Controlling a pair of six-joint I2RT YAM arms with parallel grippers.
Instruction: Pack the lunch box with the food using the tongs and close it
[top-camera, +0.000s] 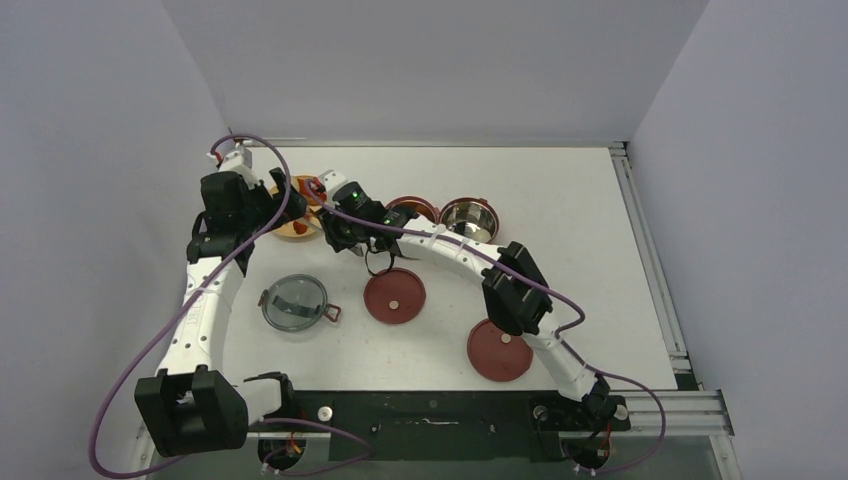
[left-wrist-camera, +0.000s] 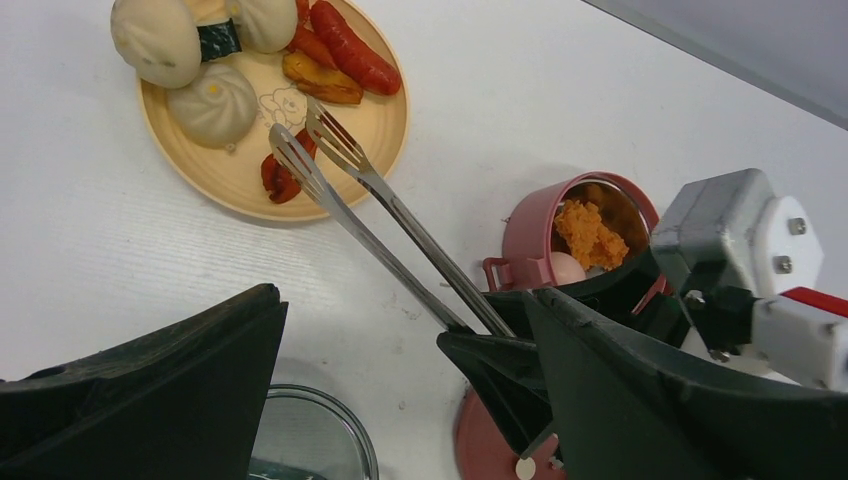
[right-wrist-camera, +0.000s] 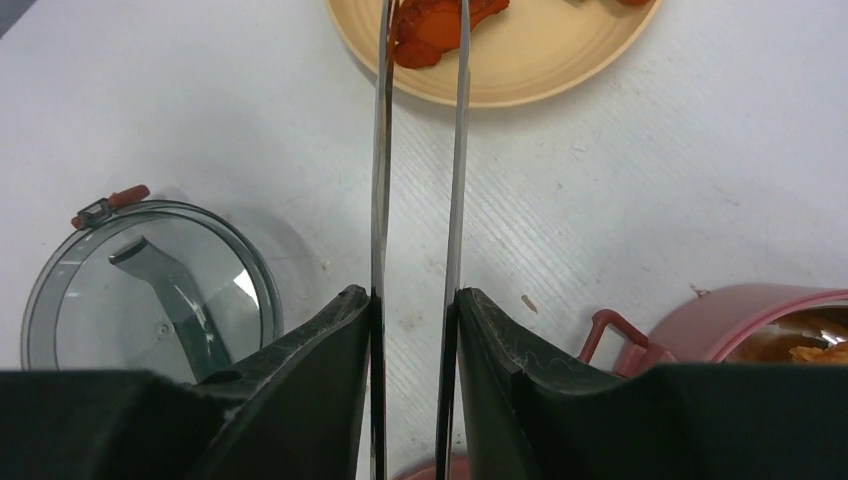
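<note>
A yellow plate (left-wrist-camera: 180, 175) holds white buns (left-wrist-camera: 155, 45), sausages (left-wrist-camera: 348, 45) and other food pieces. My left gripper is open above the table by the plate, nothing between its fingers. My right gripper grips long metal tongs (right-wrist-camera: 455, 190), whose forked tips reach over the plate near a reddish piece (right-wrist-camera: 440, 25); how far its fingers are closed is partly unclear. A pink pot (left-wrist-camera: 525, 230) with orange food stands right of the plate.
A glass lid (top-camera: 295, 303) lies at front left, two dark red lids (top-camera: 393, 285) at middle and front right. A steel pot (top-camera: 468, 212) stands beside the pink one. The table's right side is otherwise clear.
</note>
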